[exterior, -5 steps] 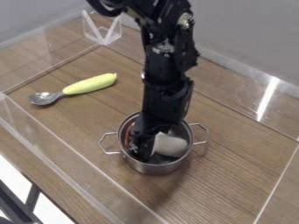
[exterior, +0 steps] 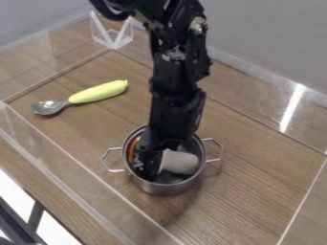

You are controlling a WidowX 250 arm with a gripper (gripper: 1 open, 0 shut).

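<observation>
A steel pot (exterior: 165, 185) with two wire handles stands on the wooden board. My black gripper (exterior: 159, 157) reaches down into it from above. A pale grey cylindrical object (exterior: 181, 162) lies in the pot beside the gripper, and something orange shows at the pot's left inner side. The fingertips are dark against the pot's inside, so their exact position is hard to make out.
A spoon with a pale yellow handle (exterior: 98, 93) lies at the upper left. A small clear plastic piece (exterior: 111, 34) stands at the back. Clear plastic walls edge the board, and its right part is bare.
Over the last second my arm and the pot have shifted slightly left. More orange shows inside the pot now.
</observation>
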